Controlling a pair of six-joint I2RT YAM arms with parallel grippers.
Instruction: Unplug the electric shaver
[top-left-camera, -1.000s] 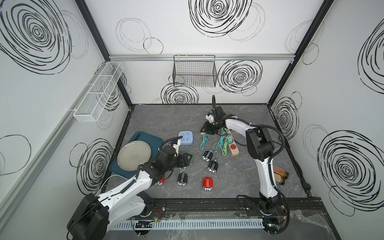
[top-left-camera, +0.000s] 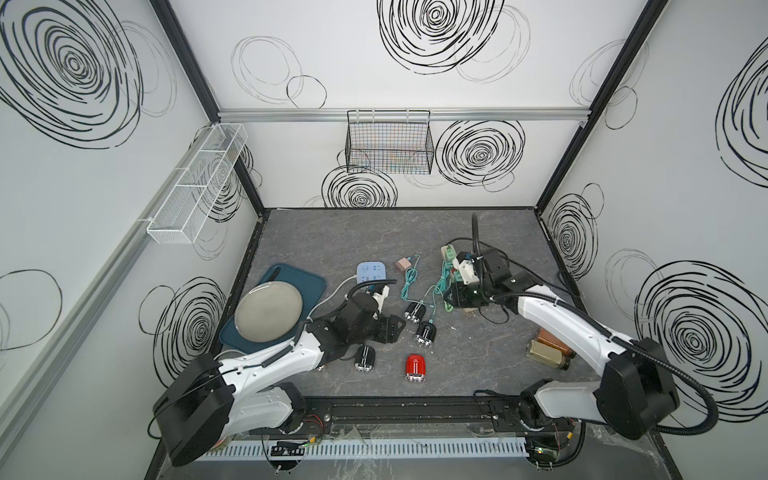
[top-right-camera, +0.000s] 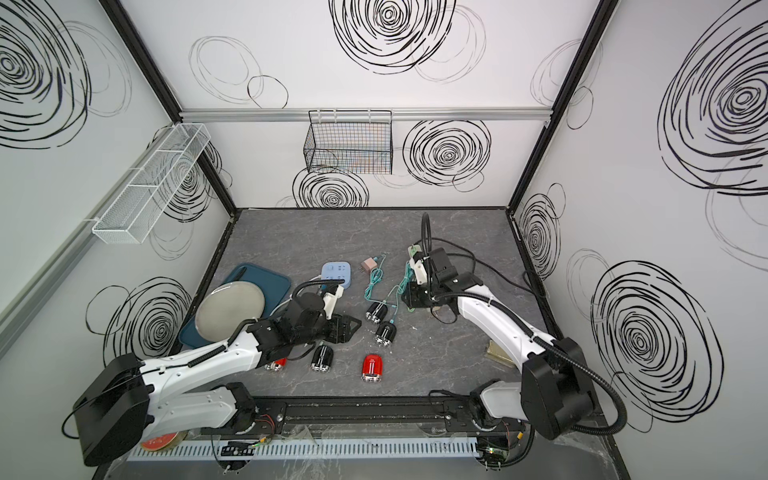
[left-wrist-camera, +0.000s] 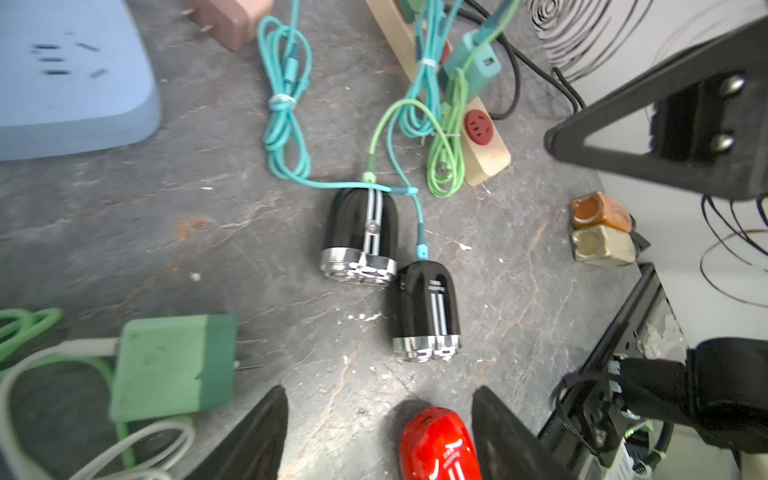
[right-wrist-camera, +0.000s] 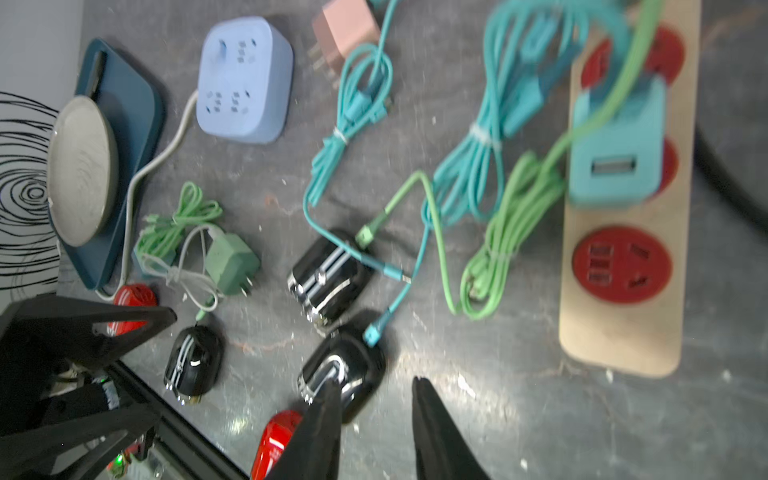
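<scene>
In the right wrist view, a teal adapter (right-wrist-camera: 620, 148) sits plugged in the beige power strip (right-wrist-camera: 624, 336). Two black shavers (left-wrist-camera: 360, 232) with teal and green cords lie left of the strip. A pink adapter (left-wrist-camera: 232, 20) and a green adapter (left-wrist-camera: 172, 368) lie on the table with prongs bare. My left gripper is open and empty above the table, near the green adapter. Partly open, my right gripper has nothing between its fingers; the top left view shows it over the strip, hiding much of it.
A blue socket block (right-wrist-camera: 244, 80) stands at centre-left, beside a blue tray (top-left-camera: 316, 280) bearing a plate. A red shaver (top-left-camera: 415, 367) and another black shaver (top-left-camera: 365, 358) lie near the front. Orange and cream objects (left-wrist-camera: 601, 228) sit front right.
My right gripper has swung from the back near the pink adapter toward the front right, over the strip. The left gripper has shifted slightly right. The pink adapter looks unmoved.
</scene>
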